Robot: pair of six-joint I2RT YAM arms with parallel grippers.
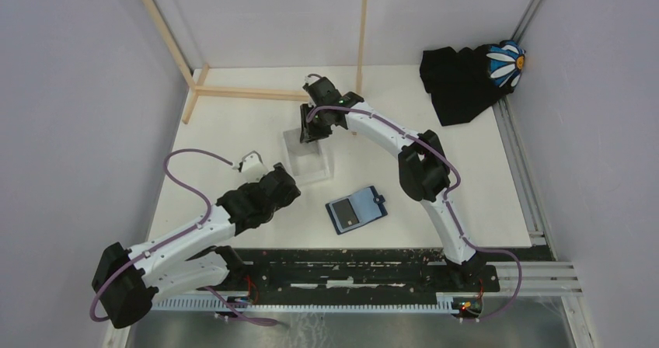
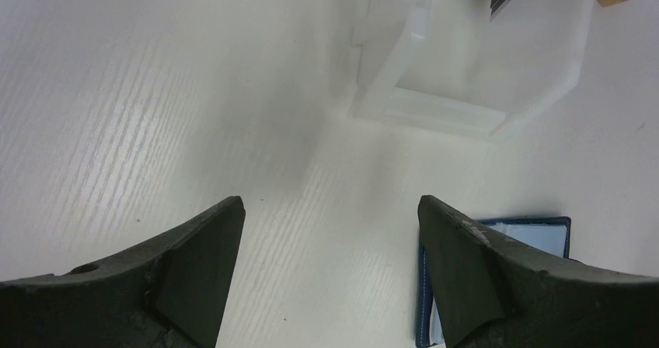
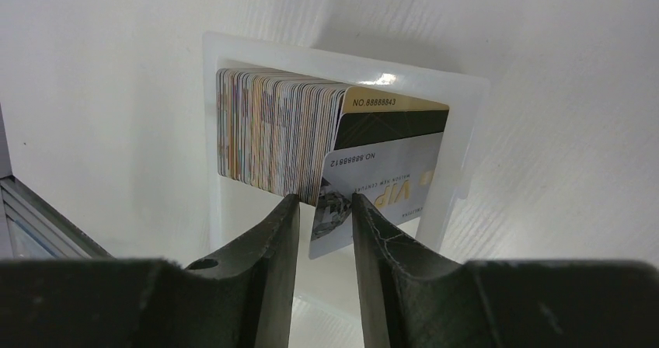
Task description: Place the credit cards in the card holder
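Note:
A white box (image 3: 214, 208) holds a row of upright cards (image 3: 272, 130), packed edge to edge. At the row's right end, a silver VIP card (image 3: 388, 177) leans out in front of a gold and black card (image 3: 392, 119). My right gripper is over the box, its fingers apart on either side of the silver card's near end, with a gap showing. The open blue card holder (image 1: 356, 210) lies on the table in front of the box. To the box's front left, my left gripper stands open and empty; one of its fingers partly hides the holder (image 2: 423, 301).
A wooden frame (image 1: 252, 93) runs along the back of the table. Black cloth (image 1: 458, 84) with a flower-patterned piece lies at the back right. The table's front right side is clear.

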